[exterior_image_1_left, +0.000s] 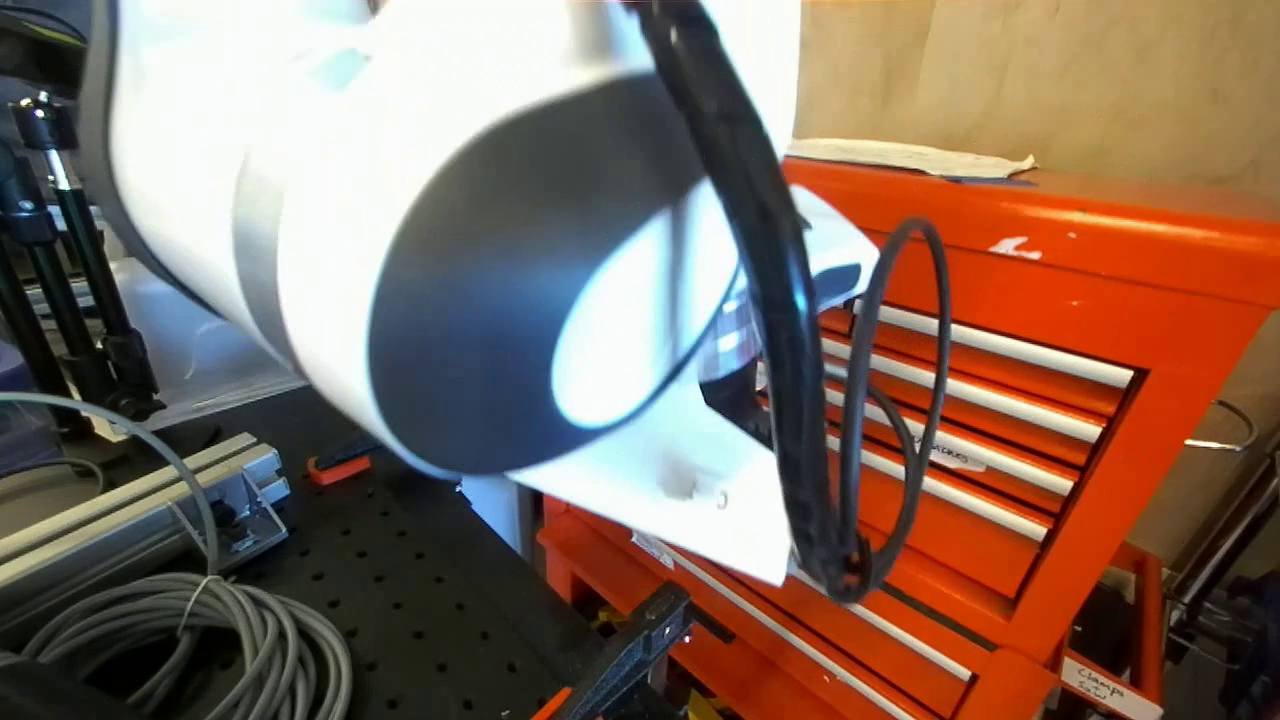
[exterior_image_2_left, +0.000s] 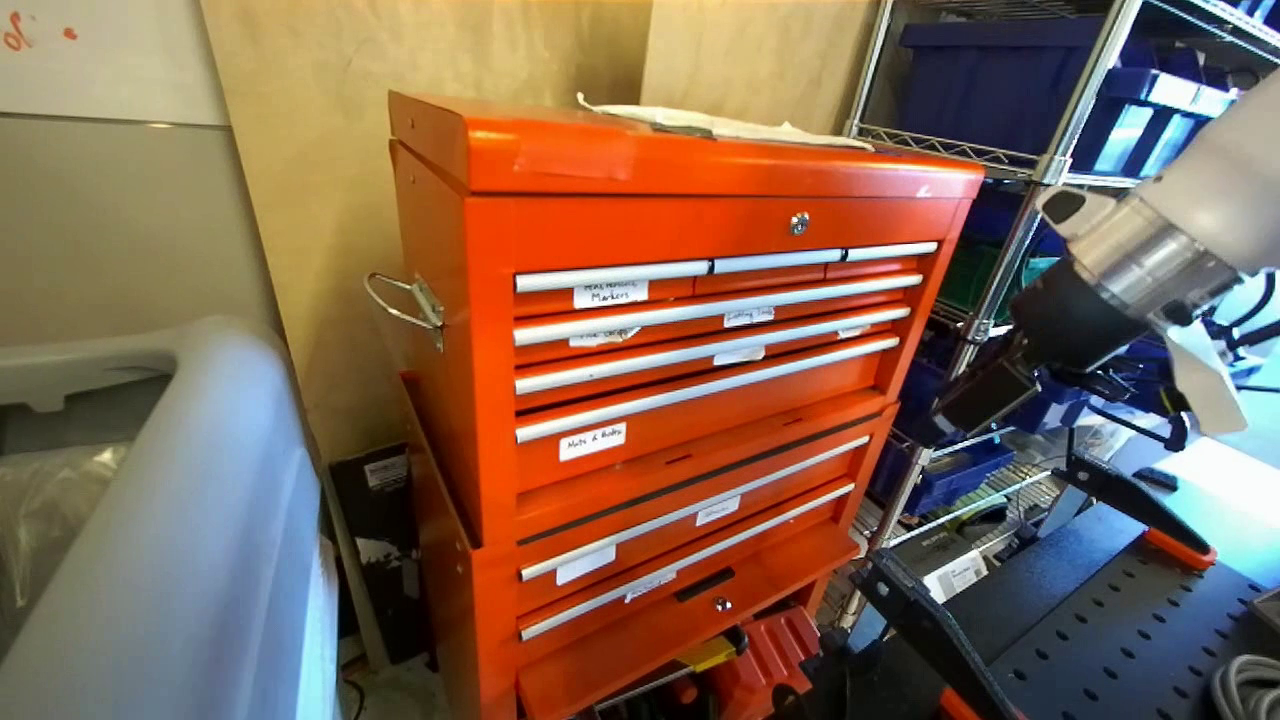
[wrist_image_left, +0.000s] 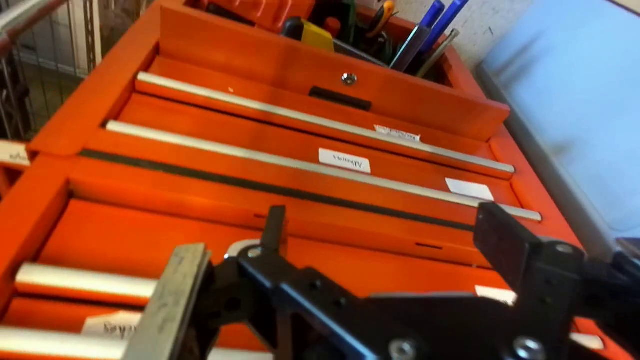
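Note:
An orange-red tool chest (exterior_image_2_left: 696, 450) with silver-edged, labelled drawers stands against the wooden wall, and every drawer looks closed. In exterior view 2 my gripper (exterior_image_2_left: 954, 420) is off the chest's right side, angled down towards its front. The wrist view shows the gripper open, its dark fingers (wrist_image_left: 504, 246) spread wide with nothing between them. The drawer fronts lie beyond the fingers; contact with them cannot be judged. In exterior view 1 the white arm (exterior_image_1_left: 324, 240) hides the gripper and much of the chest.
A black perforated table (exterior_image_1_left: 396, 576) holds coiled grey cable (exterior_image_1_left: 240, 636), an aluminium rail (exterior_image_1_left: 132, 504) and clamps (exterior_image_2_left: 942, 624). Tools (wrist_image_left: 318, 36) fill the chest's lower open bay. Wire shelving (exterior_image_2_left: 1032, 162) with blue bins stands behind the arm. A white cloth (exterior_image_2_left: 732, 124) lies on the chest.

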